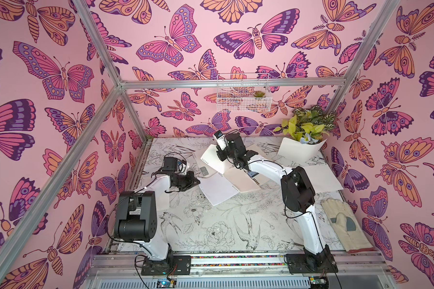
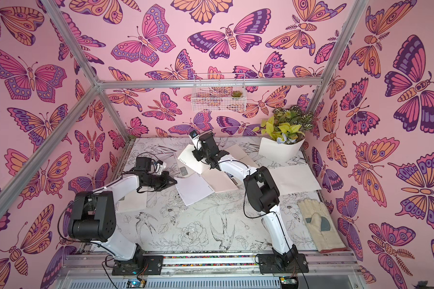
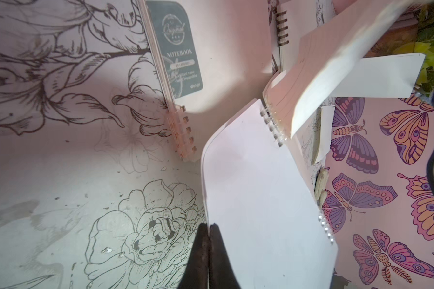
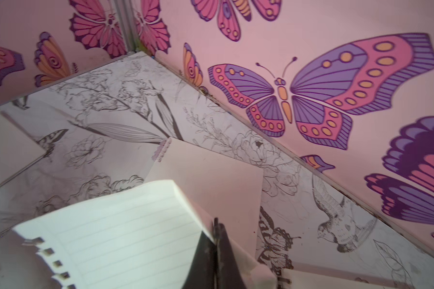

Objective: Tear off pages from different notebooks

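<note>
An open spiral notebook lies mid-table, its white half to the left and its cream half to the right. My left gripper is shut on the thin left edge of the white half. Above the notebook's far side, my right gripper is shut on a cream lined page. Notches run along one edge of this page, and that edge hangs loose in the right wrist view. From the top left, the page covers part of another notebook, whose dark label shows in the left wrist view.
Another pad lies partly behind the right arm. White sheets and a glove occupy the right side, and a potted plant stands at the back right. The front of the table is clear.
</note>
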